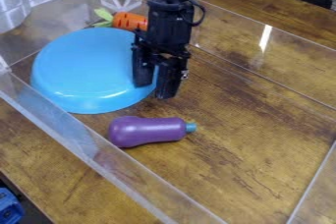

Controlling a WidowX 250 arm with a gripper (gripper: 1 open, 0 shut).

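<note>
A blue round plastic dish (85, 71) lies on the wooden floor at left, with my black gripper (155, 79) reaching down at its right edge, over or touching the rim. Whether the fingers are open or shut is unclear. A purple toy eggplant (148, 130) with a teal tip lies in front of the dish, apart from the gripper. An orange carrot toy (126, 21) with green leaves is at the back, partly hidden behind the arm.
Clear plastic walls (53, 120) border the wooden area (243, 130). The right side is free. A small blue object (7, 208) sits outside the wall at bottom left.
</note>
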